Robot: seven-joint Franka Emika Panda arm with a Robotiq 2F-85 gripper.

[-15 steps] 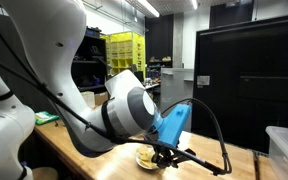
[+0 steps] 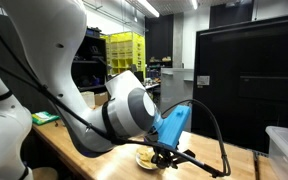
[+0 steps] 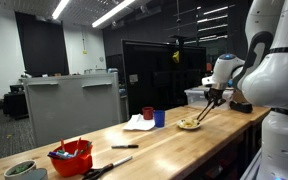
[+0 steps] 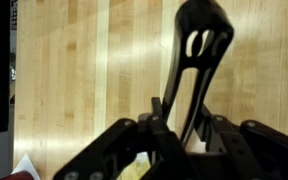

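A long black tool (image 4: pixel 202 35) with slots near its far end runs up from my gripper in the wrist view. The fingers are shut on it; their exact contact is dark and partly hidden. In exterior view 1 the gripper (image 2: pixel 166 157) is low over the table, beside a white plate with yellow pieces (image 2: pixel 144 157), which the arm partly covers. Exterior view 2 shows the plate (image 3: pixel 189 126) on the table, with the gripper (image 3: pixel 210 97) above and to its right. Whether the tool touches the plate or its contents is unclear.
A blue cup (image 3: pixel 159 118), a red cup (image 3: pixel 147 113) and a white cloth (image 3: pixel 138 124) stand or lie to the left of the plate. A red container (image 3: pixel 71 158) with items is at the near left. Two dark-handled utensils lie on the wooden table (image 3: pixel 164 150) between.
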